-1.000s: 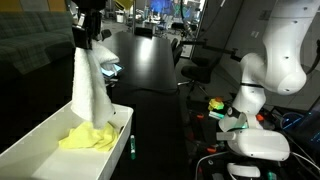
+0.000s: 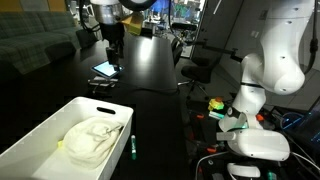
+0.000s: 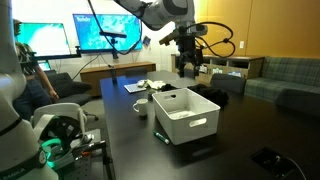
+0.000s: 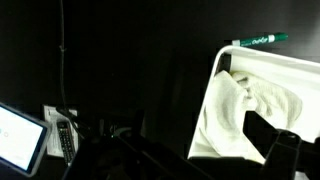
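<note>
A white cloth [image 2: 93, 142] lies crumpled inside the white box [image 2: 40, 133], on the table's near left. From above, the wrist view shows the cloth [image 4: 235, 108] against the box's inner side. My gripper [image 2: 116, 50] hangs well above the table, higher than the box and off toward its far right side. Its dark fingers [image 4: 258, 132] stand apart in the wrist view, and nothing is held. In the second exterior view the gripper [image 3: 189, 70] is over the box's far side, while the box wall [image 3: 193, 128] hides the cloth.
A green marker [image 2: 133, 148] lies beside the box. A bright-screened tablet [image 4: 18, 138] and a small device [image 4: 66, 133] with a cable are farther along the table. A white mug [image 3: 140, 107] stands near the box. Bare black tabletop [image 3: 230, 148] lies around.
One second ago the white cloth hung from my gripper over yellow cloth in the box. Now it lies in the box, only a small bit of the yellow is in sight, and the empty gripper has moved right.
</note>
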